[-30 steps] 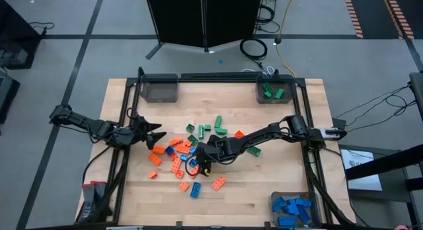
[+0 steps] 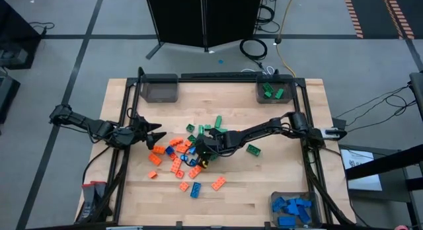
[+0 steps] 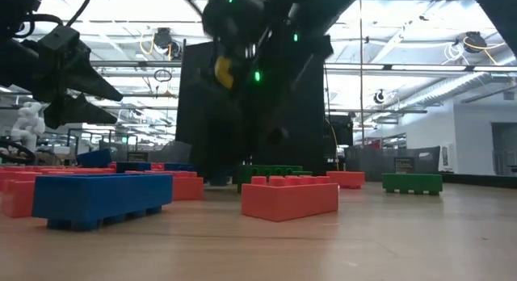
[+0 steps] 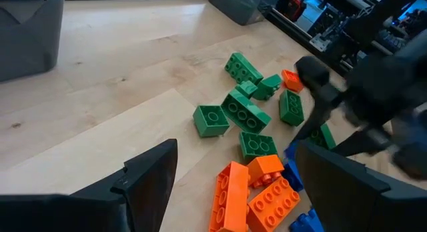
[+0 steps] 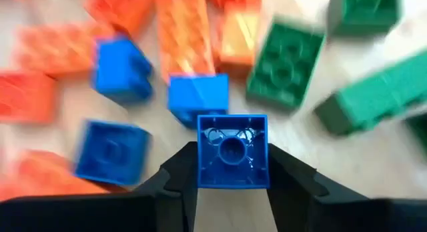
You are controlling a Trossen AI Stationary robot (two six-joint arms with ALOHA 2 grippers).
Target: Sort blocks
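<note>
A square blue brick (image 5: 233, 152), its hollow underside facing the camera, is gripped between the fingers of my right gripper. Around it in the right wrist view lie loose blue bricks (image 5: 112, 152), orange bricks (image 5: 185, 32) and green bricks (image 5: 285, 62), slightly blurred. From above, the right arm covers part of this pile. My left gripper stands open at the pile's left, and no brick is held in it. A longer blue brick (image 2: 195, 190) rests at the pile's front edge.
One bin (image 2: 295, 195) at front right contains blue bricks. The back right bin (image 2: 260, 98) has several green bricks, while the back left bin (image 2: 160, 100) looks empty. Bare tabletop (image 2: 251, 184) lies between the pile and the blue bin.
The left arm stayed still.
</note>
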